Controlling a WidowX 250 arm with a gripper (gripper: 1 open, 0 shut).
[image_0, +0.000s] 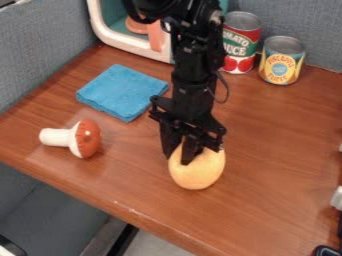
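Observation:
A round yellow-orange object (198, 175) lies on the wooden table near the front middle. My black gripper (191, 150) is lowered onto its upper part from above, its fingers over and against it; whether they are closed on it is hard to tell. To the left are a folded blue cloth (123, 92) and a toy mushroom (83, 139) with a red-orange cap and white stem, lying on its side.
A tomato can (241, 45) and a yellow-labelled can (281, 62) stand at the back right, beside a toy oven (114, 30). The table's right middle is clear. Small items sit at the right edge.

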